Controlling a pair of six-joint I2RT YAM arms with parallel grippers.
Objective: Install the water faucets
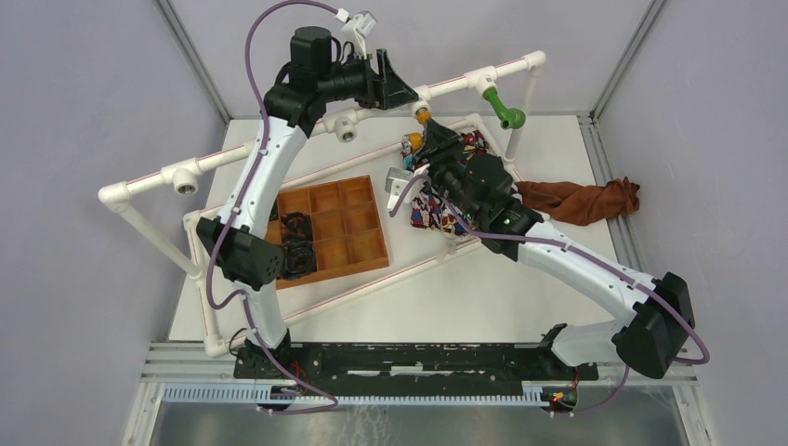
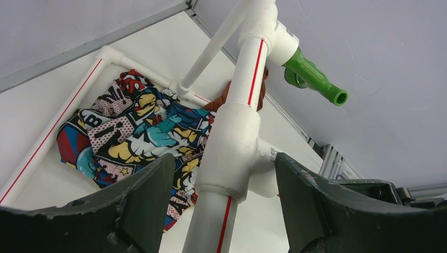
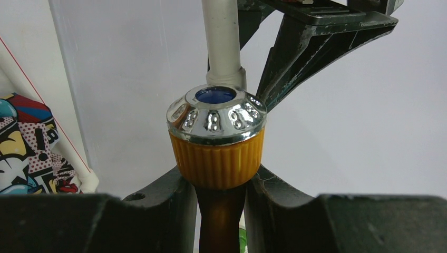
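My left gripper [image 1: 400, 88] is shut on the white tee fitting [image 2: 226, 147] on the upper pipe. My right gripper [image 1: 429, 135] is shut on an orange faucet [image 3: 215, 158] with a silver tip, at that tee; in the top view orange shows just below the tee's outlet, and the join is partly hidden. A green faucet [image 1: 509, 116] sits in the tee to the right. Other tees on the pipe, such as the one [image 1: 186, 181] at left, have open outlets.
A wooden compartment box [image 1: 367, 260] with black items lies below the pipe frame. A patterned cloth [image 2: 126, 132] and a brown cloth [image 1: 581, 203] lie on the white board, whose front area is mostly clear.
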